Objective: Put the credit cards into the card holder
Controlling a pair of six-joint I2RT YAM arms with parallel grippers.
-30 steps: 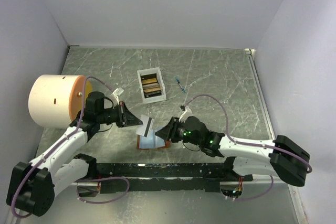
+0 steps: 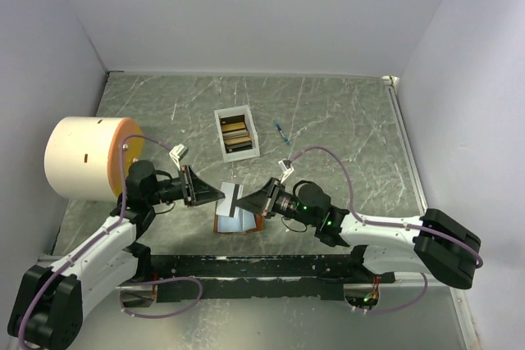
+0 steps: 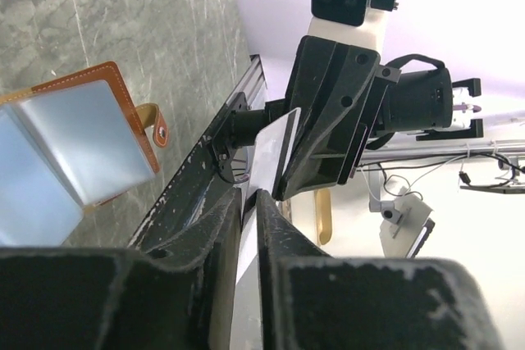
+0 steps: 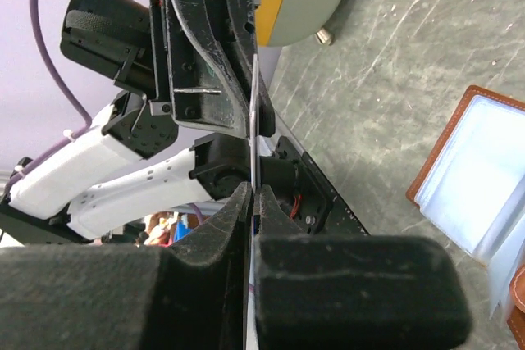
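Note:
A white credit card (image 2: 229, 193) with a dark stripe is held up between the two grippers, above the card holder (image 2: 251, 222). My right gripper is shut on the card, whose thin edge rises from between its fingers. My left gripper is slightly open, with a narrow gap between its fingertips; the card passes through that gap and slants towards the right gripper. The brown holder with clear sleeves lies spread open on the table below, partly hidden by the card from above. Its snap strap (image 3: 154, 124) shows in the left wrist view.
A white box (image 2: 255, 135) with several cards in it stands farther back. To its right lies a blue pen (image 2: 281, 132). A large cream cylinder (image 2: 86, 157) sits at the left, close to the left arm. The table's back right is clear.
The right gripper has moved in from the right and shut on the card. The card has turned slightly.

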